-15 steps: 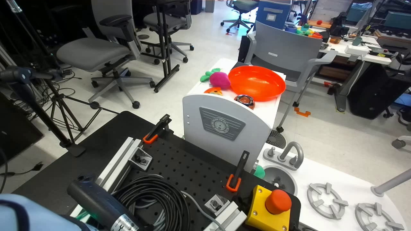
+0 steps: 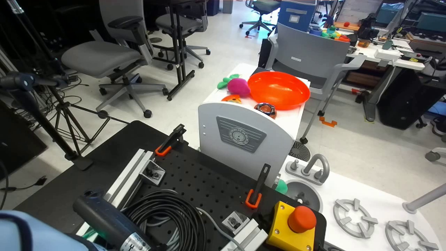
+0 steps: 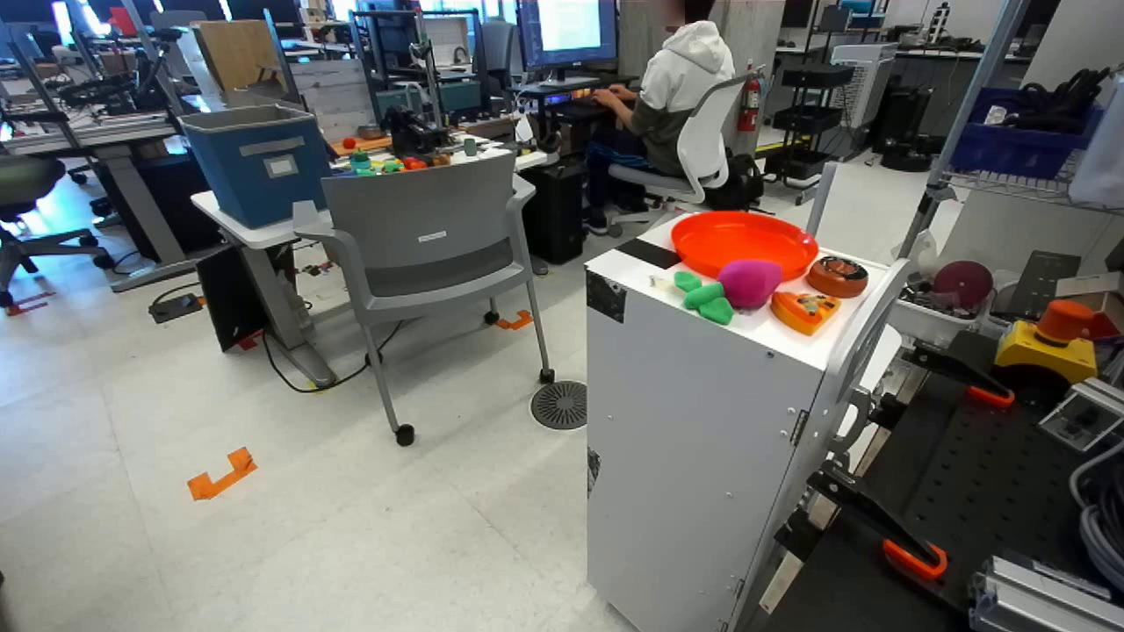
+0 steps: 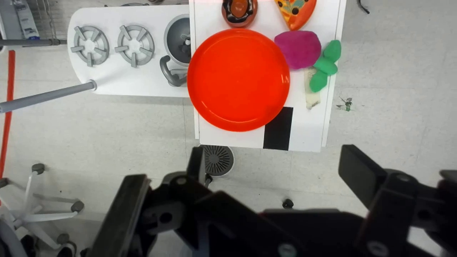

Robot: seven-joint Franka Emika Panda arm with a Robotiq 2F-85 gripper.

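In the wrist view my gripper is open, its two dark fingers wide apart and only floor visible between them. Beyond the fingertips, a white cabinet top (image 4: pixel 306 137) carries a round orange-red plate (image 4: pixel 237 79). A purple toy vegetable (image 4: pixel 298 49) with green leaves (image 4: pixel 326 65) touches or nearly touches the plate's edge. Both a toy pizza slice (image 4: pixel 296 12) and a brown ring-shaped toy (image 4: pixel 240 12) are cut off by that view's top border. Exterior view 2 shows the pizza slice (image 3: pixel 805 310) and ring-shaped toy (image 3: pixel 838 276) whole. Neither exterior view includes the gripper.
A grey upright panel (image 2: pixel 246 129) separates the cabinet top from the black pegboard table (image 2: pixel 188 167). Beside the cabinet is a white counter with a sink (image 4: pixel 177 40) and two toy burners (image 4: pixel 135 45). A grey chair (image 3: pixel 427 237) stands near the cabinet.
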